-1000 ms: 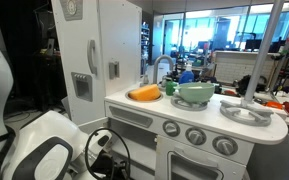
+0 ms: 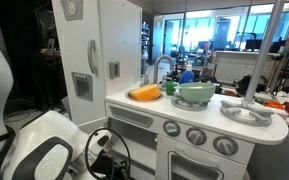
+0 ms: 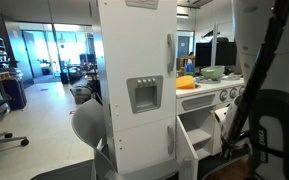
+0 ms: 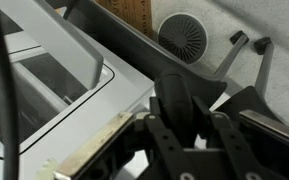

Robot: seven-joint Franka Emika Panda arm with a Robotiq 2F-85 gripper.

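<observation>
In the wrist view my gripper is low beside the white play kitchen, its dark fingers brought together in the middle. What lies between them cannot be made out. Left of it are a pale bar handle (image 4: 64,40) and a dark oven window (image 4: 34,100). A lower cabinet (image 3: 199,125) stands open beside the tall white fridge (image 3: 144,90), as seen in the second exterior view. The arm (image 2: 49,150) reaches low in front of the kitchen in the first exterior view, where the fingertips are hidden among dark parts and a cable loop.
An orange item (image 2: 144,92) and a green bowl (image 2: 194,92) rest on the white counter (image 2: 234,125). A grey chair (image 3: 92,130) stands left of the fridge. Open floor (image 3: 44,155) lies farther left.
</observation>
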